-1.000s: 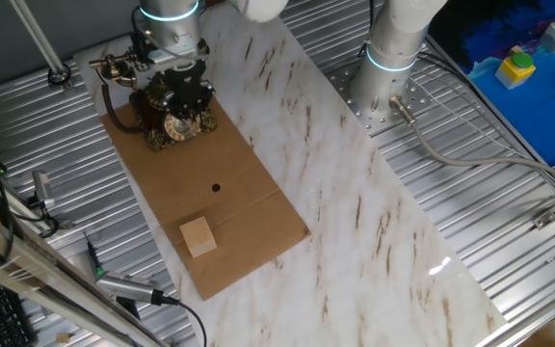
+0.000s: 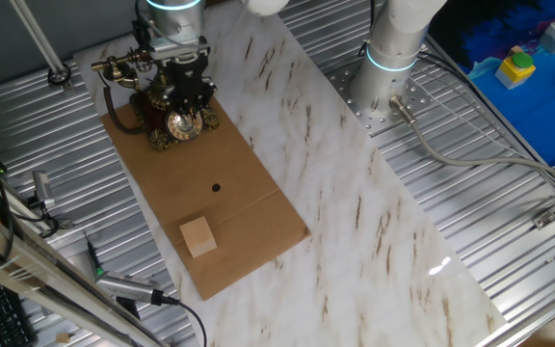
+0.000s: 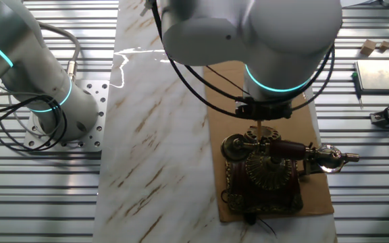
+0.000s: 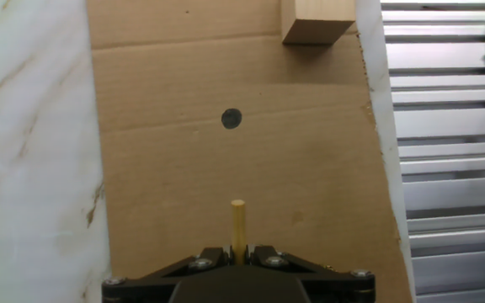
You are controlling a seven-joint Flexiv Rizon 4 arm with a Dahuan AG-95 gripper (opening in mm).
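Note:
In the wrist view, my gripper is shut on a thin wooden stick [image 4: 238, 220] that sticks out past its fingertips. An old-style rotary telephone [image 3: 265, 179], dark red with brass trim, stands on a cardboard sheet [image 2: 176, 193]. My gripper [image 2: 193, 100] is over the telephone [image 2: 157, 130] in exterior view 1, partly covering it. Seen from exterior view 2, the stick [image 3: 259, 128] points down near the telephone's handset [image 3: 286, 150]. Whether the stick touches the dial cannot be told.
A wooden block [image 2: 198, 236] and a black round spot [image 2: 216, 188] are on the cardboard. The marble-patterned tabletop [image 2: 345, 241] beside it is clear. My arm's base [image 2: 383, 82] stands to the right, with a yellow button box [image 2: 516, 67] beyond.
The arm's wrist has shifted slightly up and to the right in exterior view 1, while the gripper stays over the telephone. Telephone and block have not moved.

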